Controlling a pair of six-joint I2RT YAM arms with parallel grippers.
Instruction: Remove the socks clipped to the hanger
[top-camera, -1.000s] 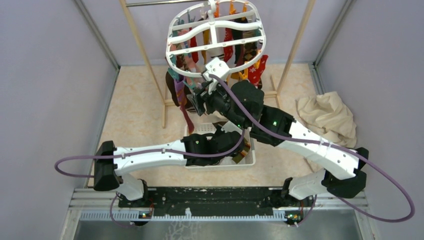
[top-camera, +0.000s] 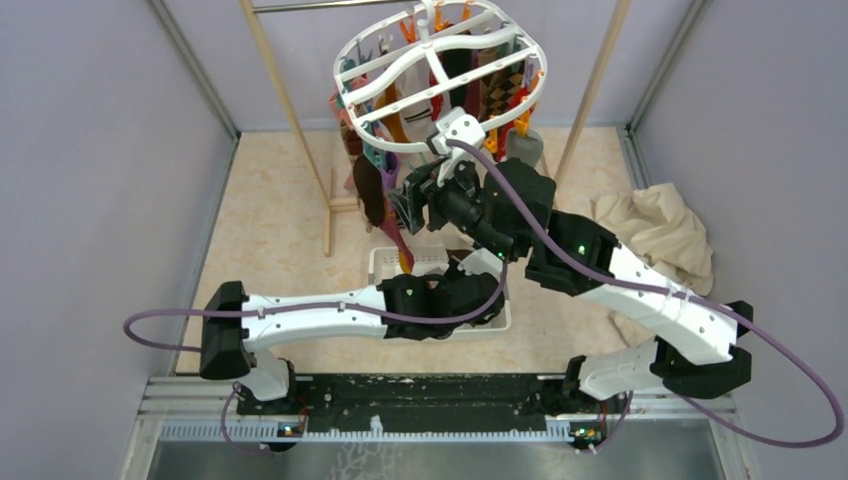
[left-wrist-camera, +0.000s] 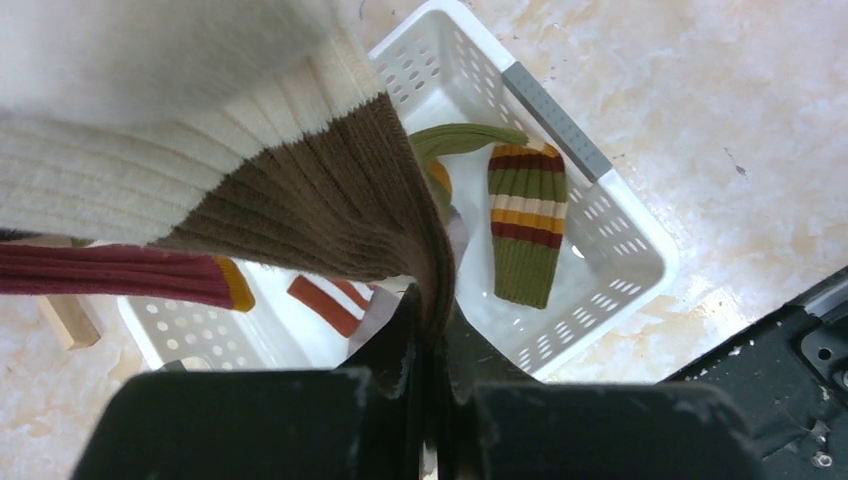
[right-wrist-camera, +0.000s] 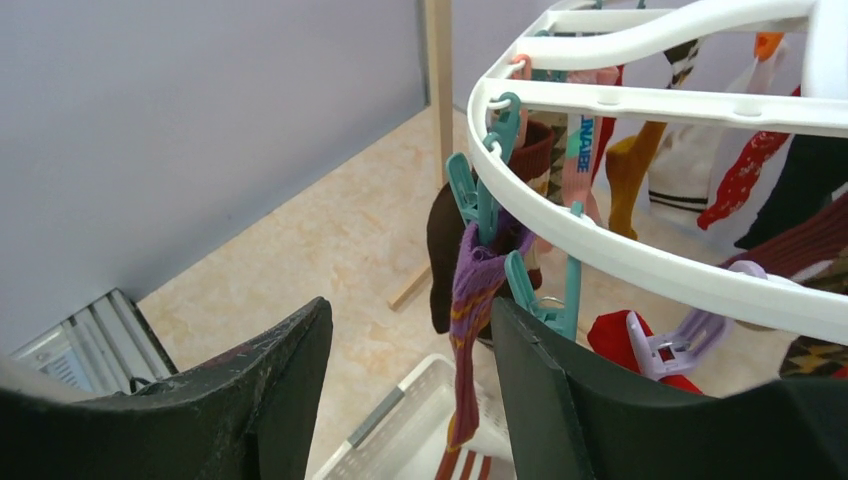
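Observation:
A brown-and-cream ribbed sock (left-wrist-camera: 300, 180) is pinched low down by my left gripper, which is shut on it above the basket; its upper end runs out of the left wrist view. The white round hanger (top-camera: 440, 85) holds several clipped socks. In the right wrist view, a purple sock (right-wrist-camera: 468, 300) hangs from a teal clip (right-wrist-camera: 485, 205) at the near rim. Short of that sock, my right gripper is part open, its fingers apart and empty. A teal clip (right-wrist-camera: 560, 315) sits on the rim beside the purple sock.
Below is a white basket (left-wrist-camera: 625, 225) containing a striped green sock (left-wrist-camera: 528, 225) and other socks. Wooden stand legs (top-camera: 290, 110) flank the hanger. A beige cloth (top-camera: 660, 235) lies on the floor at right.
The hanger has swung round and shifted right, carrying the purple sock rightward. The right gripper went right. My left arm has shifted slightly right.

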